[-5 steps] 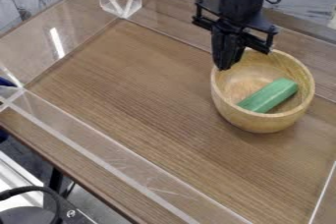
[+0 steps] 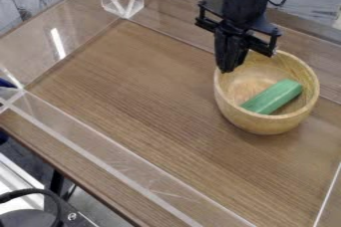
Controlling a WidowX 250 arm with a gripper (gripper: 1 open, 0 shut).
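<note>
A tan round bowl (image 2: 249, 116) sits on the right side of the wooden table, holding a green oblong object (image 2: 274, 98) in its right part. The black robot gripper (image 2: 225, 62) hangs over the bowl's left back rim, pointing down. It appears shut, with nothing visible between its fingers.
The wooden table (image 2: 120, 102) is mostly clear to the left and front of the bowl. A small clear angular object (image 2: 123, 0) is at the back left. Dark hardware and a cable are at the lower left edge.
The gripper and arm have shifted very slightly downward. The bowl and green object look almost unchanged.
</note>
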